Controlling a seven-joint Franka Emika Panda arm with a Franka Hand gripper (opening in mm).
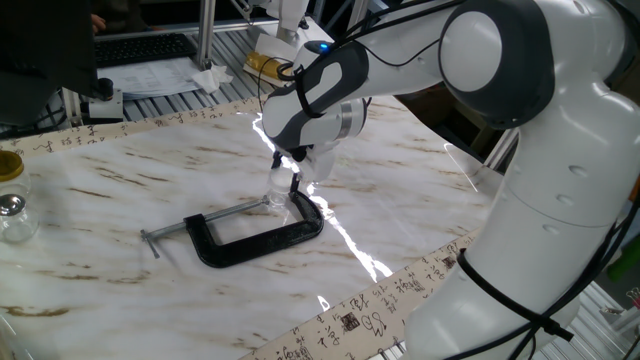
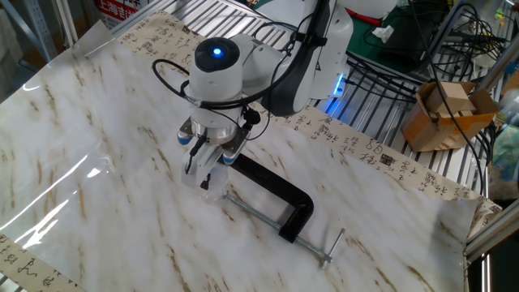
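A black C-clamp (image 1: 262, 242) lies flat on the marble-patterned table, its metal screw rod (image 1: 238, 213) pointing left to a crossbar in exterior view 1. My gripper (image 1: 286, 173) points down at the clamp's right end, close to where the rod meets the frame's end. In exterior view 2, the gripper (image 2: 201, 169) stands over the left end of the clamp (image 2: 272, 185). Something clear (image 2: 216, 188) shows low by the fingertips; its outline is hard to make out. Glare and the small size hide whether the fingers are apart or closed on it.
Clear jars with a gold lid (image 1: 10, 165) and a silver lid (image 1: 12, 205) stand at the table's left edge in exterior view 1. A cardboard box (image 2: 444, 122) sits beyond the table on a slatted surface. Most of the tabletop (image 1: 110, 290) is bare.
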